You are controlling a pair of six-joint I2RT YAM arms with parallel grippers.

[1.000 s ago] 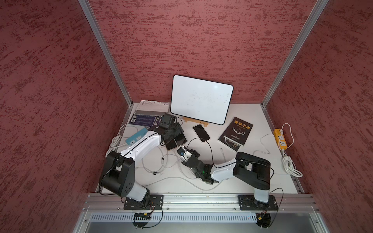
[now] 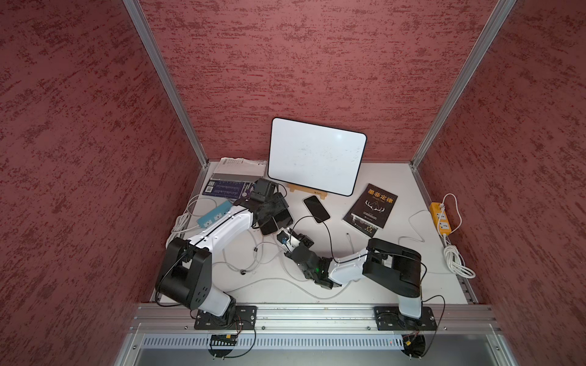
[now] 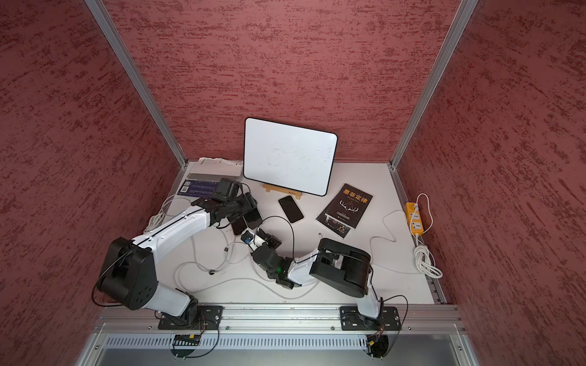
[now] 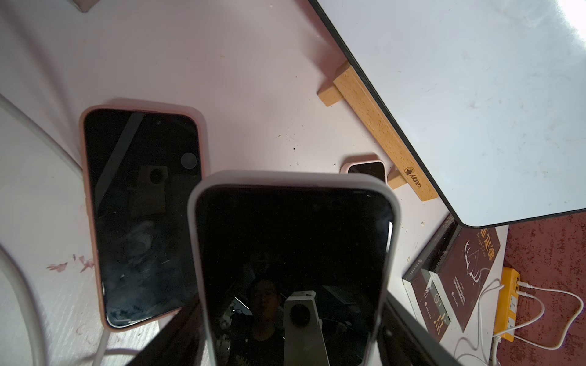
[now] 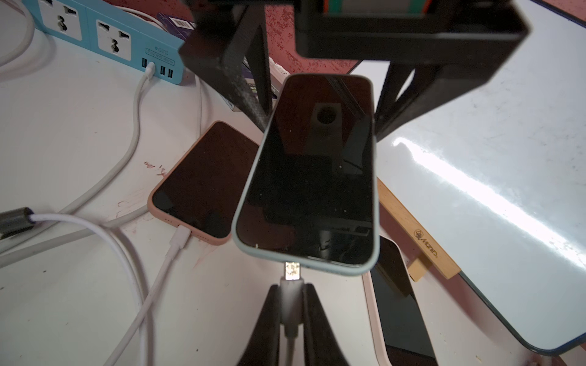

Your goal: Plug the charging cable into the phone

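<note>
In the right wrist view a phone in a pale grey-green case (image 5: 311,170) is held raised and tilted, its bottom edge toward my right gripper. My left gripper is shut on the phone's two long sides near its upper end. The white charging plug (image 5: 291,302) sits between the fingertips of my right gripper, shut on it. Its bare metal tip points up at the phone's bottom edge, left of that edge's middle. Most of the metal shows; whether the end is touching the edge or inside the port I cannot tell. The left wrist view shows the held phone (image 4: 293,262) from above.
A pink-cased phone (image 5: 207,180) with another white cable plugged in lies on the left. Another phone (image 5: 399,305) lies to the right, by the whiteboard (image 5: 488,201) on its wooden stand. A blue power strip (image 5: 110,39) and loose cables cover the left side.
The right arm has shifted slightly to the left, bringing its gripper a little nearer the held phone. No movement shows in the left arm.
</note>
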